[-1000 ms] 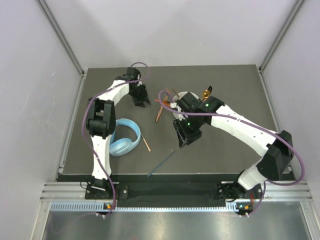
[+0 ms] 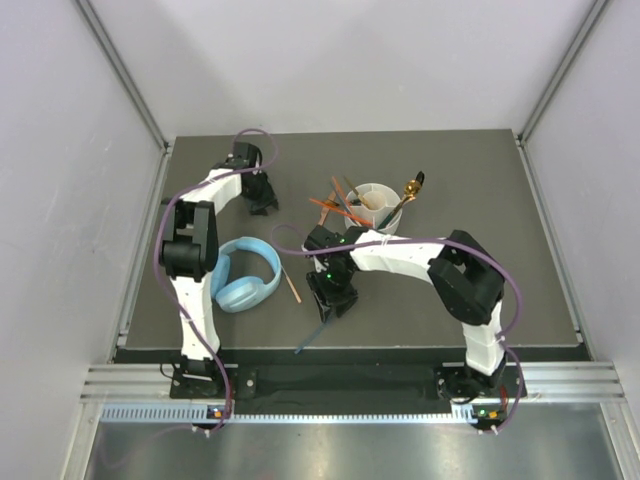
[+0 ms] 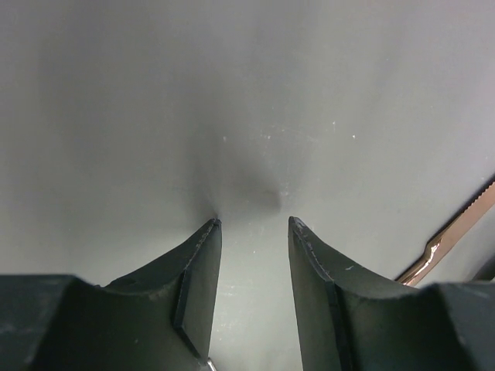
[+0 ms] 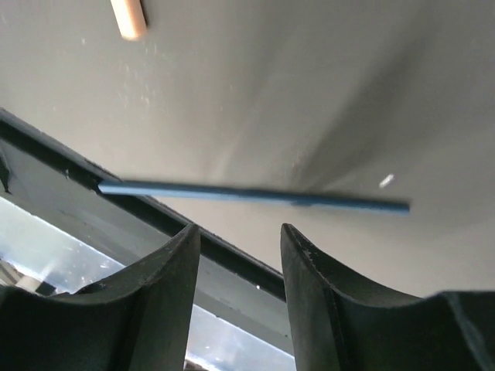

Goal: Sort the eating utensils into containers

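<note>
A thin blue stick [image 4: 255, 195] lies near the table's front edge, below my right gripper, which is open and empty. An orange-tipped stick [image 4: 128, 17] lies farther off, beside the headphones in the top view. My left gripper is open at the back left, over bare table. A copper knife [image 3: 456, 232] lies to its right in the left wrist view. In the top view a white divided container [image 2: 385, 196] holds several utensils, including gold spoons and wooden-coloured pieces; more orange utensils lie at its left side.
Blue headphones [image 2: 245, 292] lie at the front left. The grey table [image 2: 480, 180] is clear at the back right. A dark front edge [image 4: 54, 154] and metal rail run close to the blue stick.
My right gripper has moved left and toward the front, over the blue stick. My left gripper has shifted left, away from the utensils by the container. Both stay open.
</note>
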